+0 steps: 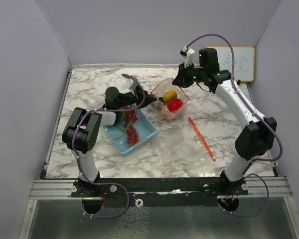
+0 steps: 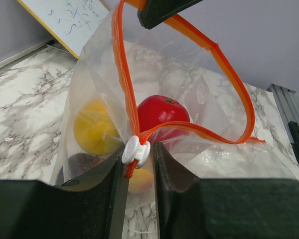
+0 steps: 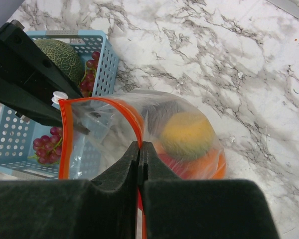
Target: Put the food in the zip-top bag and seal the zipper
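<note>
The clear zip bag (image 1: 164, 109) with an orange zipper edge lies mouth-open at the table's middle. Inside it are a yellow mango-like fruit (image 2: 95, 128), a red fruit (image 2: 162, 114) and smaller items, partly veiled by plastic. At the mouth's left corner is a white slider (image 2: 136, 152). My left gripper has its fingers part open on either side of this slider, with a gap still showing between them. Pinched in my right gripper is the orange zipper edge (image 3: 132, 117) on the mouth's far side, which it holds raised.
Left of the bag stands a blue basket (image 1: 152, 130) holding a green melon (image 3: 61, 57) and red grapes (image 1: 132, 134). An orange strip (image 1: 202, 139) lies right of the bag's flat plastic. A whiteboard (image 1: 236, 62) is at the back right. Bare table surrounds the front.
</note>
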